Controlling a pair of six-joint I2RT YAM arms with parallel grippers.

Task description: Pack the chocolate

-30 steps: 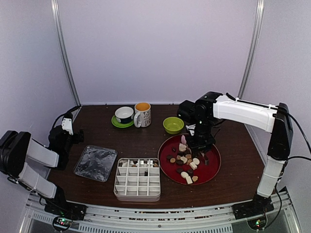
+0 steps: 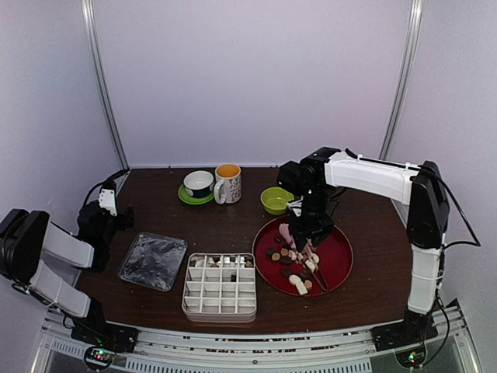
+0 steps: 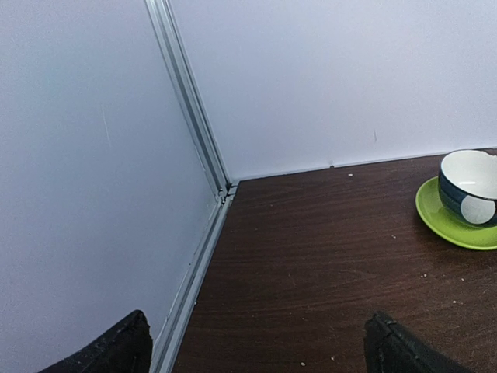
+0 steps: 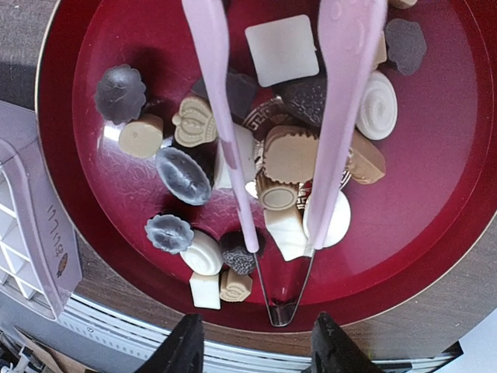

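A red plate (image 2: 338,268) holds assorted white, brown and dark chocolates, with pink-handled tongs (image 4: 339,116) lying across them. The white compartment box (image 2: 219,299) stands left of the plate, some pieces in its back cells. My right gripper is over the plate, its fingers apart at either side of the tongs' metal end in the right wrist view, with nothing held between them. My left gripper stands open and empty at the table's left side.
A clear plastic lid (image 2: 152,261) lies left of the box. A bowl on a green saucer (image 2: 192,199), a mug (image 2: 228,186) and a green bowl (image 2: 276,202) stand at the back. The left rear table is clear.
My right arm has shifted slightly left, and more of the tongs now shows over the plate in the top view. The left arm has not moved.
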